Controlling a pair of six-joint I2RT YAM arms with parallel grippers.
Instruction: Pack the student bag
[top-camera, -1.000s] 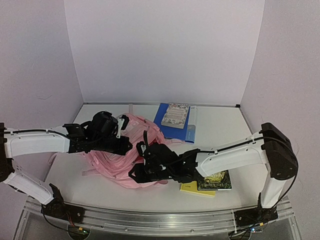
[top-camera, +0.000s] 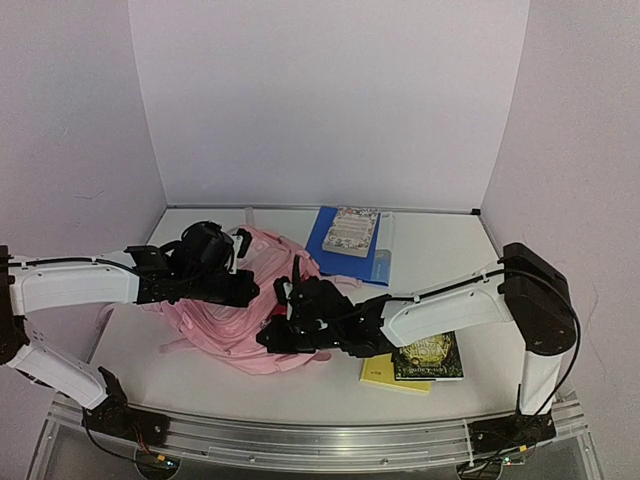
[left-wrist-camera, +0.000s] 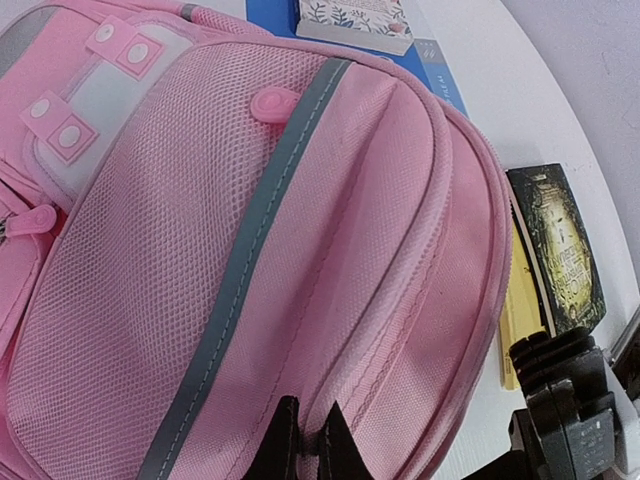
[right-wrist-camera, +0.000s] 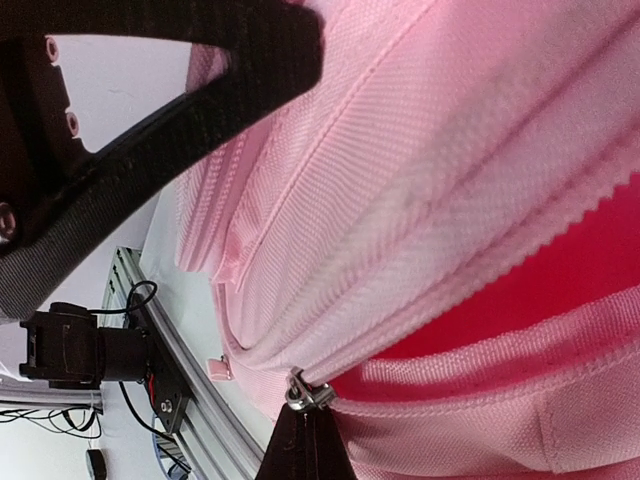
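The pink bag (top-camera: 235, 345) lies on the left half of the table, its red inside showing through an unzipped gap in the right wrist view. My left gripper is shut on a raised fold of the bag's pink fabric (left-wrist-camera: 390, 260). At the near edge of the gap, my right gripper is shut, with the metal zipper slider (right-wrist-camera: 308, 392) at its fingertips. How much of the slider's pull is between those fingers is hidden. In the top view both grippers are over the bag, left (top-camera: 252, 292) and right (top-camera: 266, 340).
Behind the bag, a floral-covered book (top-camera: 350, 232) rests on a blue folder (top-camera: 318, 245), beside a clear one (top-camera: 383, 258). Right of the bag, a black book (top-camera: 445, 360) overlaps a yellow book (top-camera: 380, 372), partly under the right arm. The far right tabletop is clear.
My right arm has shifted left and slightly away from the front edge. The bag has slid a little left, and the blue folder has stayed where it was. My left arm looks almost still.
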